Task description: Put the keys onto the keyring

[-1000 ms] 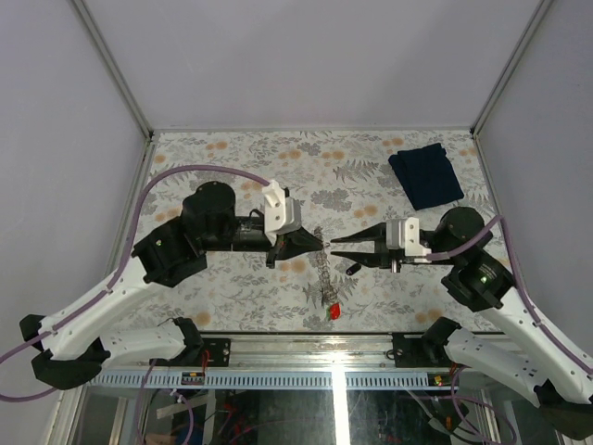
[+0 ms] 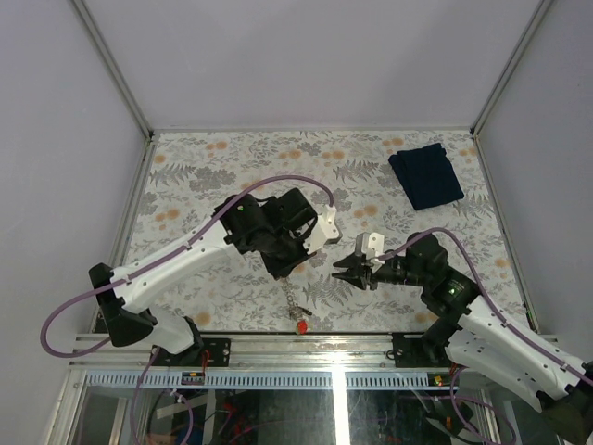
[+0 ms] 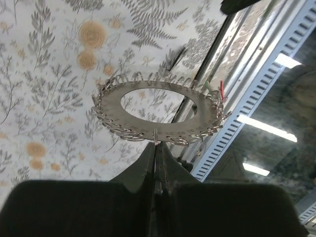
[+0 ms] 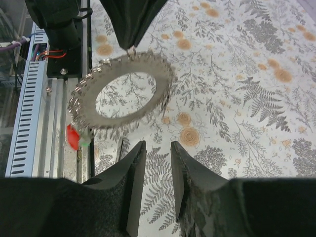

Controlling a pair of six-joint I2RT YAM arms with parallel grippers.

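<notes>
The keyring is a flat metal ring (image 3: 116,106) edged with several small wire loops. My left gripper is shut on its rim, and it hangs below the fingertips. From above, the keyring (image 2: 292,301) shows edge-on under the left gripper (image 2: 281,273), with a red tag (image 2: 301,326) at its lower end. In the right wrist view the ring (image 4: 89,101) hangs ahead and to the left, apart from my open right gripper. Nothing shows between the right fingers. A thin dark item (image 4: 119,149) lies on the table; I cannot tell whether it is a key.
The floral tabletop (image 2: 213,167) is mostly clear at the back. A folded dark cloth (image 2: 426,176) lies at the back right. Metal rails (image 2: 278,345) run along the front edge, close to the hanging ring.
My left gripper has drawn left and toward the front, away from the right one, carrying the keyring with it. The right gripper has shifted down and stayed open.
</notes>
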